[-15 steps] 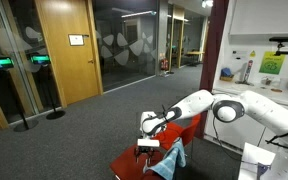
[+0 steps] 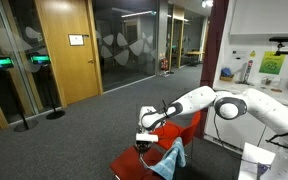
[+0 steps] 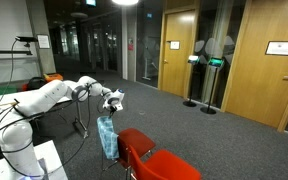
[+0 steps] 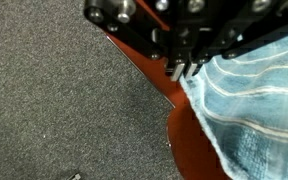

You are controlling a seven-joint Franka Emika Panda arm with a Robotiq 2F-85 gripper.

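Observation:
A light blue cloth with white stripes (image 4: pixel 254 105) fills the right side of the wrist view. My gripper is shut on its edge, its two fingertips close together. In exterior view 2 the cloth (image 3: pixel 107 138) hangs as a long strip beside the red chairs, below my gripper (image 3: pixel 111 110). Exterior view 1 shows the cloth (image 2: pixel 168 162) beside the red seat (image 2: pixel 130 163), with my gripper (image 2: pixel 145 146) above the seat. The grip itself is too small to make out in the exterior views.
Another red chair (image 3: pixel 176 165) stands nearer the camera in exterior view 2. Open grey floor (image 4: pixel 64 90) lies past the seat edge in the wrist view. White cabinets (image 2: pixel 264 60) stand behind the arm's base.
My gripper appears slightly higher than before, and the lower part of the cloth has shifted a little. The chairs look unmoved.

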